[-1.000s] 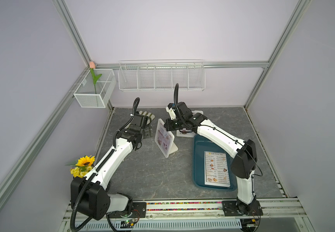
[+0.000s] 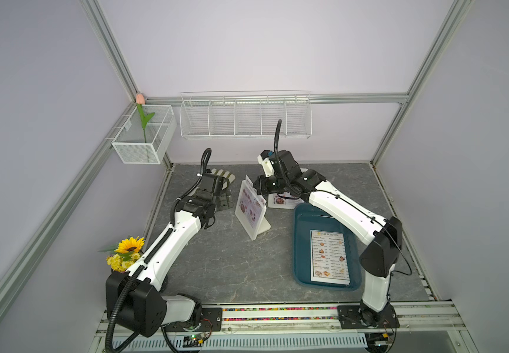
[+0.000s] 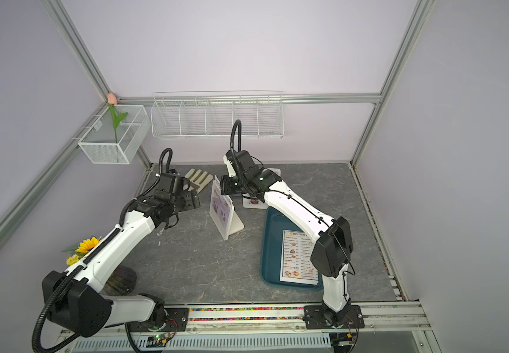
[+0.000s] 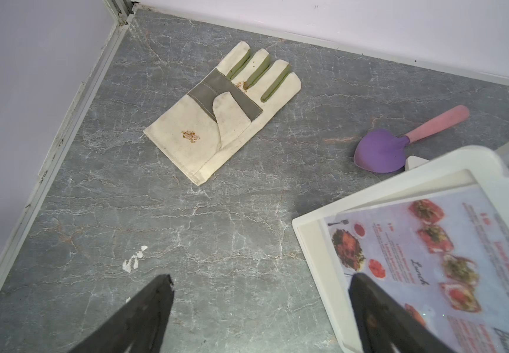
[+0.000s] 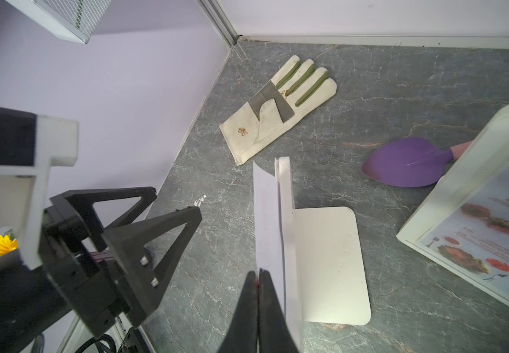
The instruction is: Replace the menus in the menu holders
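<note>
An upright white menu holder [image 2: 250, 209] with a printed menu stands in the middle. In the right wrist view its paper sheet [image 5: 266, 211] shows edge-on, and my right gripper is shut at that sheet, its fingertips meeting over it. My left gripper is open left of the holder, nothing between its fingers. A second menu holder [image 5: 472, 217] is at the back right, partly hidden by the right arm in the top views. A menu sheet [image 2: 329, 256] lies in the blue tray [image 2: 301, 276].
A glove [image 4: 213, 129] and a purple trowel [image 4: 378, 150] lie at the back. Wire baskets [image 2: 245, 114] hang on the walls, and sunflowers [image 2: 129, 247] stand front left. Counter front centre is clear.
My right arm and gripper have moved slightly up and rightward above the middle holder. The left arm is nearly still.
</note>
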